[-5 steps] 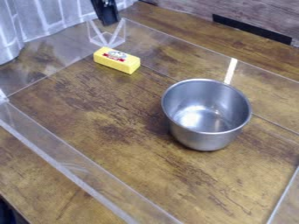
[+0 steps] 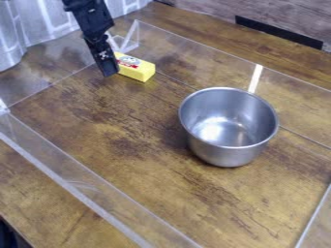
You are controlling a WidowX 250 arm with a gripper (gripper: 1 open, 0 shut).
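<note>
My black gripper reaches down from the top left, its open fingers low over the left end of a yellow box with a red label. The box lies on the wooden table, partly hidden by the gripper at that end. To the right stands an empty steel pot.
Clear plastic edges run along the left and back of the work area, and a pale curtain-like surface is at the top left. The wooden table has free room in front and around the pot.
My gripper has come down from above and behind the yellow box to its left end. The box and pot appear to be in the same places.
</note>
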